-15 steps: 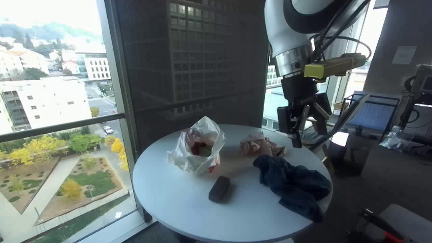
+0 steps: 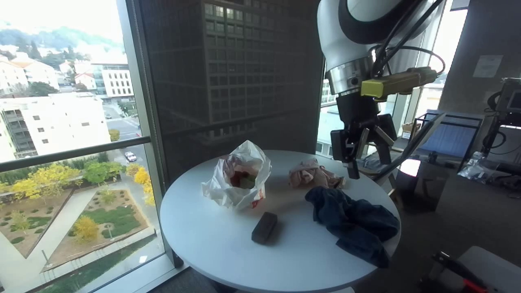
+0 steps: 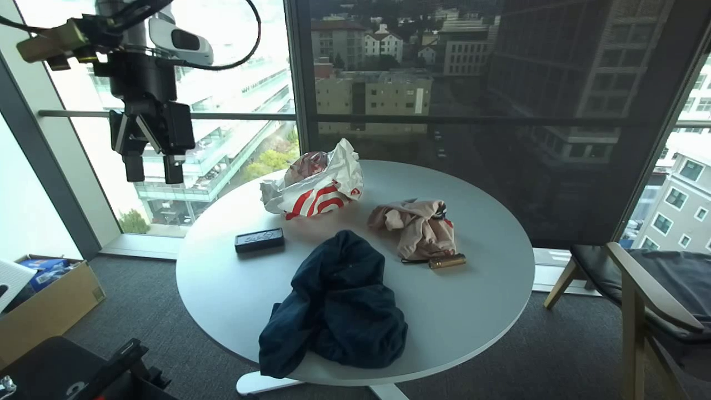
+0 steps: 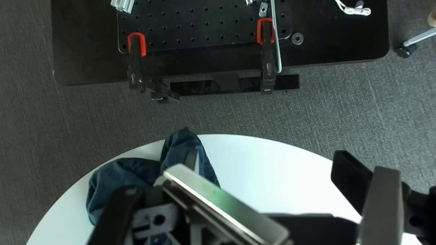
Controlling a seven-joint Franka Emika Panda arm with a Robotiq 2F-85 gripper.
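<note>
My gripper (image 3: pixel 154 172) hangs open in the air, with empty space between its fingers. In exterior view 1 it is above and behind the table's right side. On the round white table (image 2: pixel 210 239) stands a crumpled white plastic bag (image 2: pixel 220 188), its mouth showing something reddish and green inside. A dark eraser-like block (image 3: pixel 259 240) rests in front of the bag. Dark blue cloth (image 3: pixel 346 303) lies bunched by the table's edge, also visible in the wrist view at lower left. Beyond it is a crumpled beige-pink cloth (image 3: pixel 420 230), with a small brown cylinder (image 3: pixel 447 261) beside it.
A black bench (image 4: pixel 204 61) with red-tipped clamps stands across a floor gap from the table. A chair (image 3: pixel 640 293) is on the right in exterior view 2, and a cardboard box (image 3: pixel 50 303) on the left. Bare tabletop surrounds the block.
The arm and gripper have shifted slightly left in exterior view 1, and the gripper sits a touch lower. Everything on the table has stayed where it was.
</note>
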